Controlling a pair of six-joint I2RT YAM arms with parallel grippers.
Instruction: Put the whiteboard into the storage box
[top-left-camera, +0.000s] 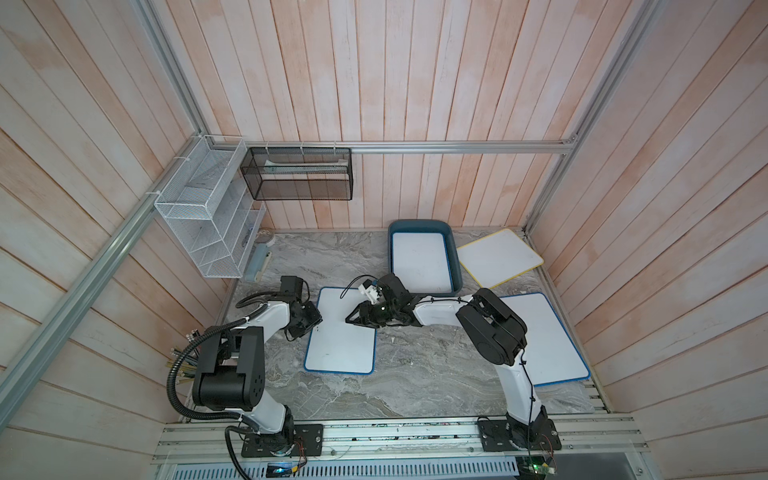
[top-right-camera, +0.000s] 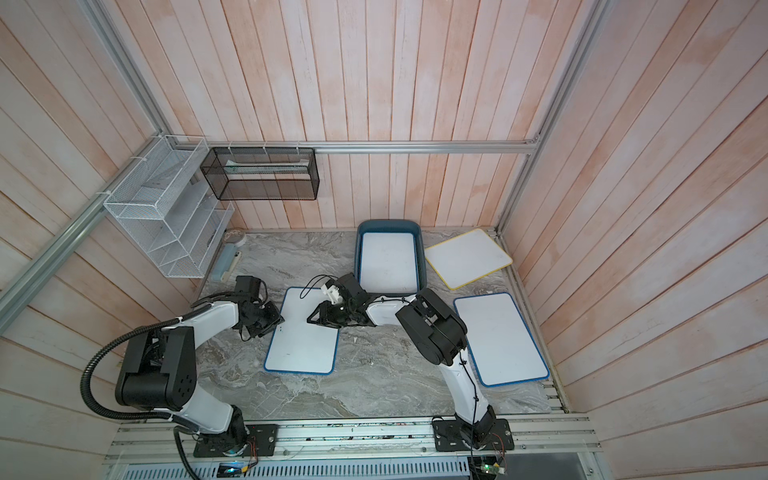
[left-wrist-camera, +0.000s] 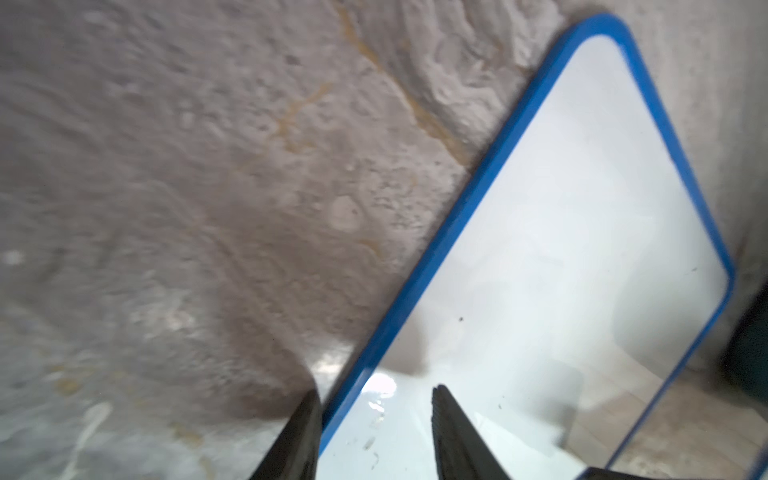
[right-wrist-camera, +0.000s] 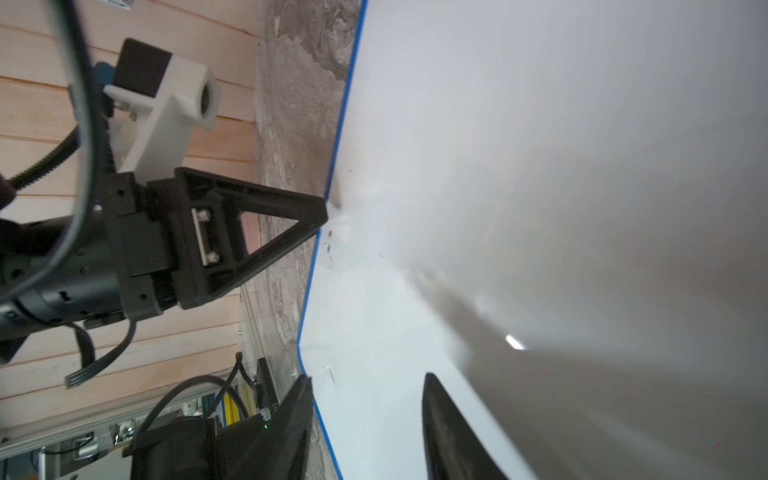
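A whiteboard (top-left-camera: 342, 344) with a blue rim lies on the marble-patterned table between my two arms. My left gripper is at its left edge, its fingers apart: one finger (left-wrist-camera: 294, 444) is beside the blue rim, the other over the white face. Whether they touch the board is unclear. My right gripper stands open over the right part of the board, nothing visibly held. In the top left view, the right arm covers the board's upper right part. The dark teal storage box (top-left-camera: 457, 272) stands at the back, with a blue-rimmed whiteboard (top-left-camera: 419, 260) inside.
At the back right lies a yellow-rimmed whiteboard (top-left-camera: 500, 257), and at the right another blue-rimmed one (top-left-camera: 552, 344). A white wire rack (top-left-camera: 216, 216) and a black mesh basket (top-left-camera: 297, 185) hang at the left and back. Table space is free at front centre.
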